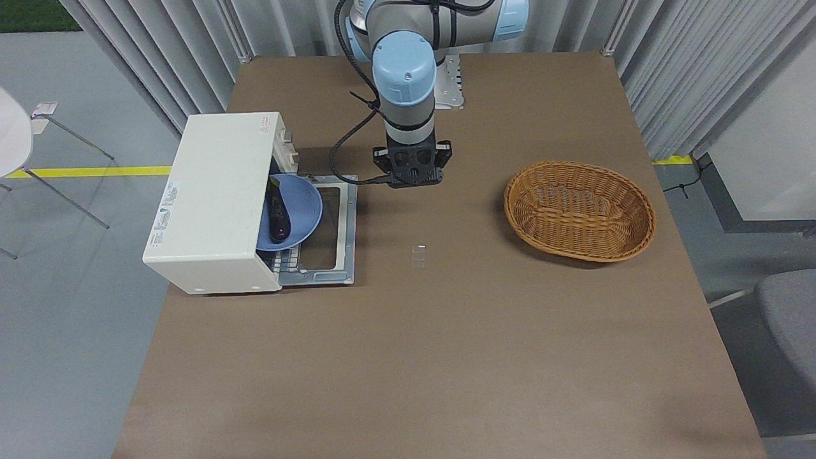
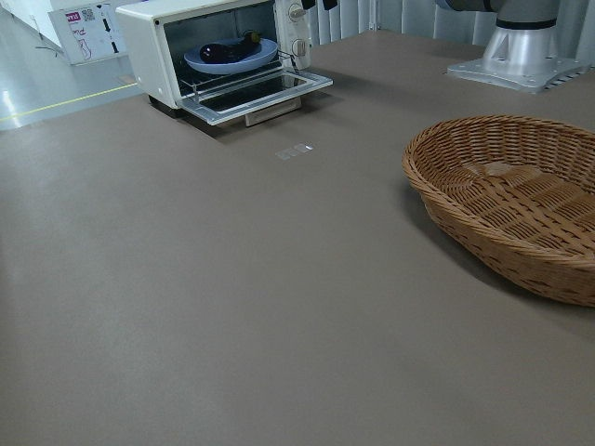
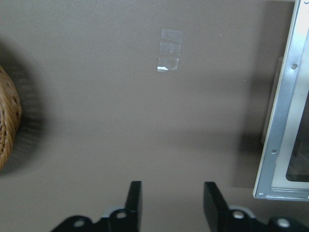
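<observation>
My gripper is open and empty over the table, high between the toaster oven and the basket. The white toaster oven (image 1: pixel 203 199) stands at the left with its glass door (image 2: pixel 265 93) folded down. A blue plate (image 1: pixel 302 199) inside holds a dark eggplant (image 1: pixel 279 222); the left view shows it lying on the plate. The brown wicker basket (image 1: pixel 579 210) sits on the right side of the table and appears empty; only its edge shows in the wrist view.
Clear tape pieces (image 3: pixel 169 50) lie on the table between oven and basket. The front half of the table (image 1: pixel 428 359) is clear. The robot's base plate (image 2: pixel 516 74) is at the back.
</observation>
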